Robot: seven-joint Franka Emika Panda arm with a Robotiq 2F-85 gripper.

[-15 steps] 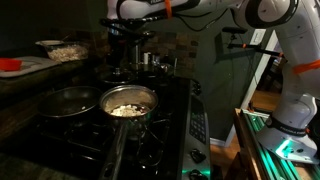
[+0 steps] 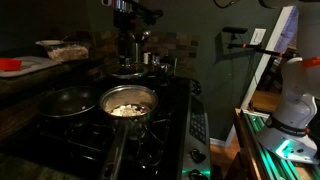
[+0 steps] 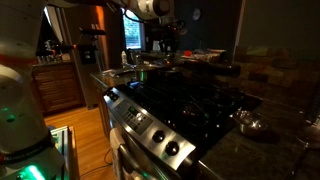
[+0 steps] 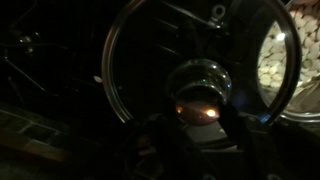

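A round glass lid (image 4: 150, 58) with a metal rim fills much of the wrist view. My gripper appears shut on its knob (image 4: 200, 92), though the dark fingers make the contact hard to see. At the right of that view, the lid's edge overlaps a pan of pale pieces (image 4: 305, 60). In exterior view 1, a long-handled pan (image 2: 130, 104) with pale pieces sits on the front of the stove. My gripper (image 2: 128, 46) is behind that pan, above the far part of the stove, with the lid (image 2: 128, 72) dim below it.
An empty dark skillet (image 2: 68, 101) is left of the filled pan. A shelf holds a bowl of pale pieces (image 2: 68, 52) and a red item (image 2: 10, 64). In exterior view 2, a shiny metal bowl (image 3: 250, 123) rests on the counter; the near stove top (image 3: 180, 108) looks clear.
The arm has swung back and upward, its wrist shifting a little to the right in exterior view 1. The pan, skillet and shelf items have not moved.
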